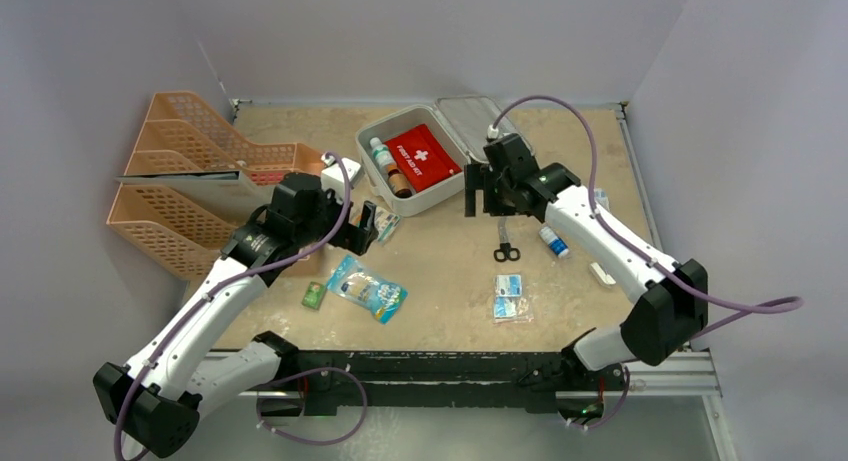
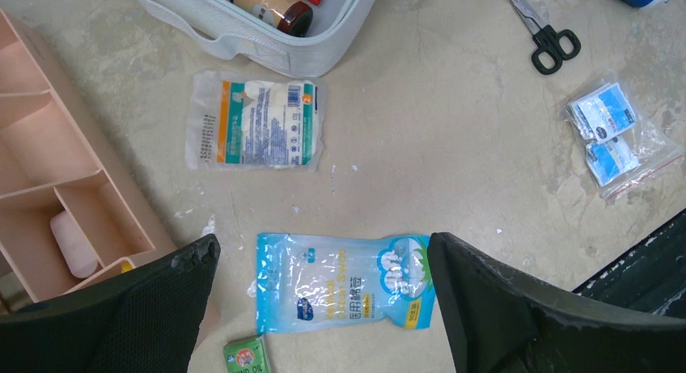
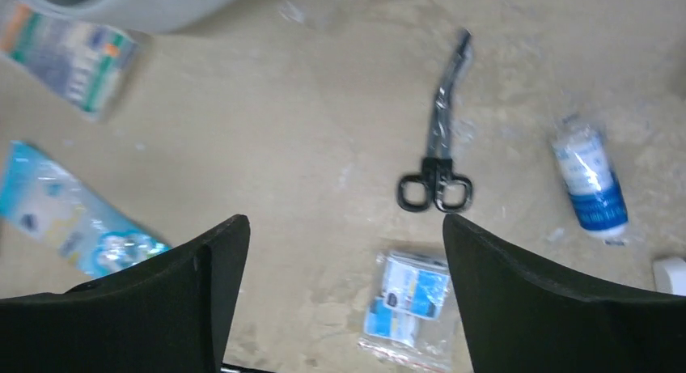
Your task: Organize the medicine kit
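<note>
The grey medicine case (image 1: pixel 434 198) lies unzipped at the back, its lid (image 1: pixel 468 114) folded to the right. Inside are a red first aid pouch (image 1: pixel 424 157), a brown bottle (image 1: pixel 399 184) and a white-capped bottle (image 1: pixel 380 151). My right gripper (image 1: pixel 474 189) hangs just right of the case, its fingers part open and empty. Scissors (image 3: pixel 438 150), a blue-white bottle (image 3: pixel 591 181) and a clear bag of blue packets (image 3: pixel 408 304) show below it. My left gripper is open above a blue cotton pack (image 2: pixel 340 280). A gauze packet (image 2: pixel 267 122) and a green box (image 2: pixel 247 355) lie nearby.
A pink compartment organizer (image 1: pixel 165 221) fills the left side, near my left arm. A small white item (image 1: pixel 602 273) lies at the right, partly behind my right arm. The table's middle is clear between the case and the front edge.
</note>
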